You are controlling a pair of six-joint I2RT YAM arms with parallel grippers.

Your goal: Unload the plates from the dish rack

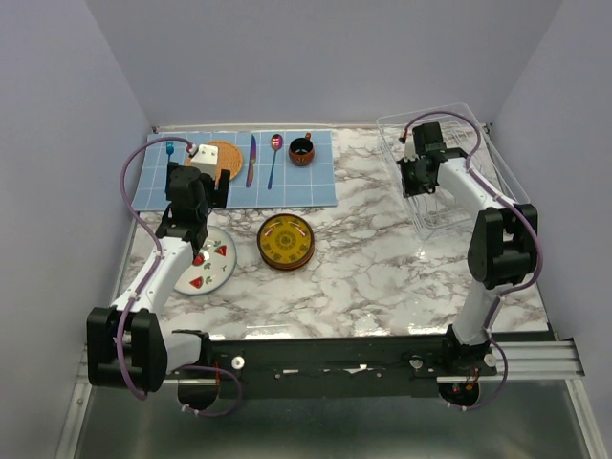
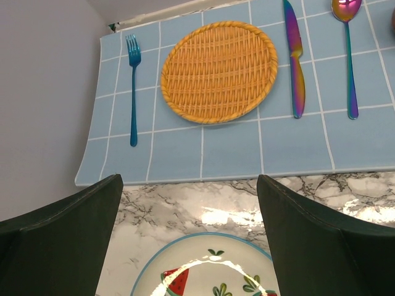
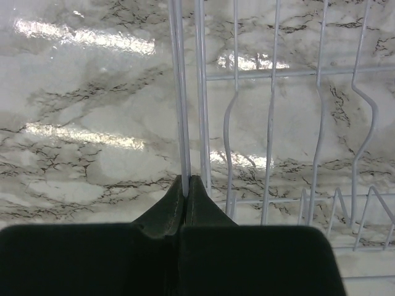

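Observation:
The white wire dish rack point(image 1: 430, 225) at the back right holds no plates that I can see. My right gripper is shut at its left rail, with the thin white wires running into its fingertips. A stack of plates with a yellow top one point(image 1: 285, 239) lies mid-counter, and a watermelon-patterned plate point(image 2: 203, 277) lies at the left, partly under my left arm. My left gripper stands open above it, nothing between its fingers.
A blue tiled mat point(image 2: 228, 151) at the back left bears a woven mat point(image 2: 219, 71), fork point(image 2: 133, 92), knife point(image 2: 295, 68), spoon point(image 2: 349, 55) and brown mug point(image 1: 301, 158). The front middle of the marble counter is clear.

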